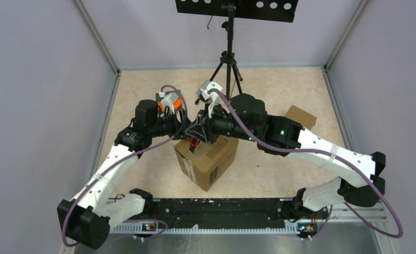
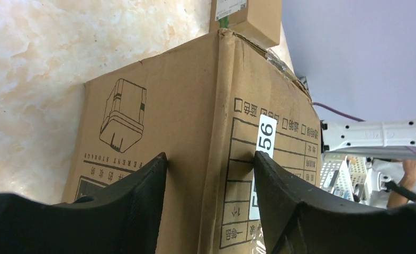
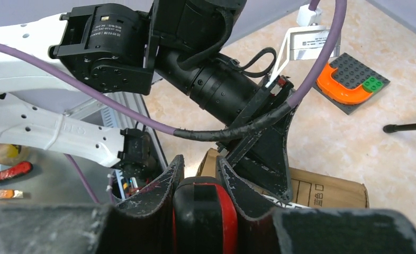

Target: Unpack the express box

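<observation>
The cardboard express box (image 1: 211,169) stands at the table's centre front. My left gripper is at one of its top edges, fingers apart on either side, close against the cardboard. My right gripper is shut on a black-and-red tool (image 3: 198,217), seen over the box top in the top view, where its dark tip points down at the cardboard. In the right wrist view my left arm hides much of the box.
A smaller carton (image 1: 299,116) lies at the right. A grey brick plate with orange and green pieces (image 3: 350,74) lies behind my left arm. A black tripod (image 1: 228,74) stands at the back.
</observation>
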